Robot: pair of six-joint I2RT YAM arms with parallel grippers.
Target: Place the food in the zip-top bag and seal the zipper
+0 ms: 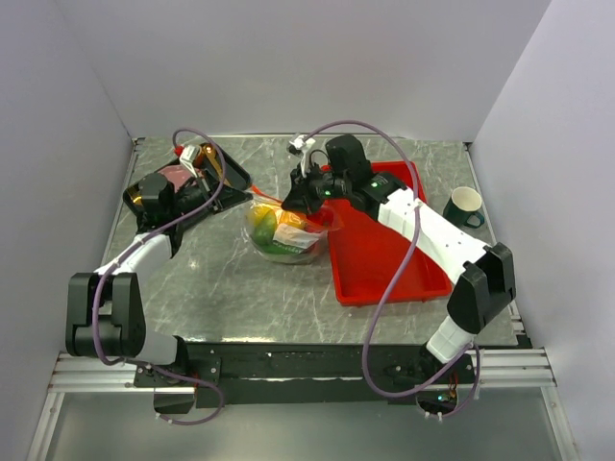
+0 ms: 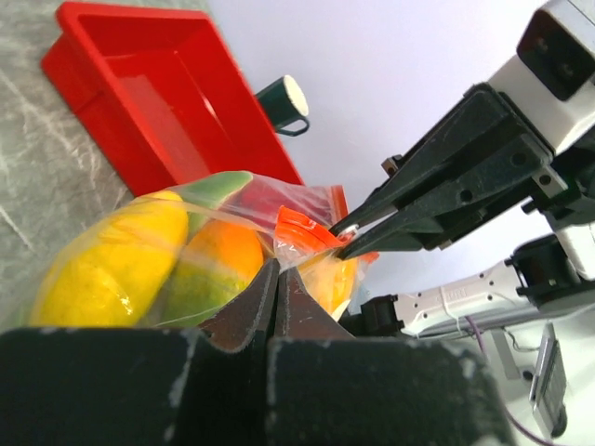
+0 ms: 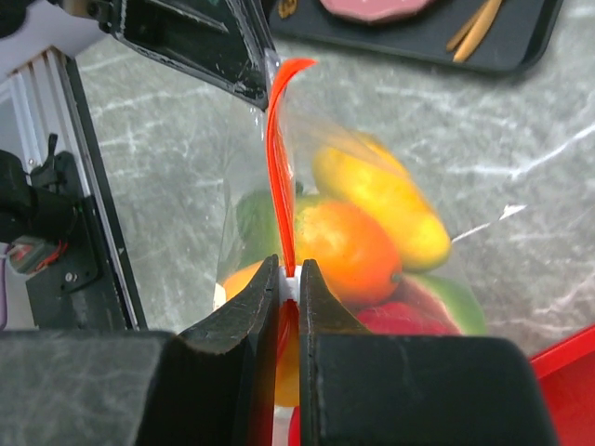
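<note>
The clear zip bag [image 1: 284,235] lies on the table holding yellow, orange and green toy food [image 2: 112,260]. Its orange zipper strip [image 3: 279,177] runs between the two grippers. My left gripper [image 1: 244,196] is shut at one end of the bag's top edge, its fingertips at the film in the left wrist view. My right gripper [image 1: 293,206] is at the other part of the orange zipper; in the right wrist view the strip and a small white slider sit between its fingertips, which look closed on them.
A red bin [image 1: 394,269] stands to the right, with a dark green mug [image 1: 463,204] beside it. A dark tray [image 1: 135,197] with a pink plate and other items is at the back left, under the left arm. The front of the table is clear.
</note>
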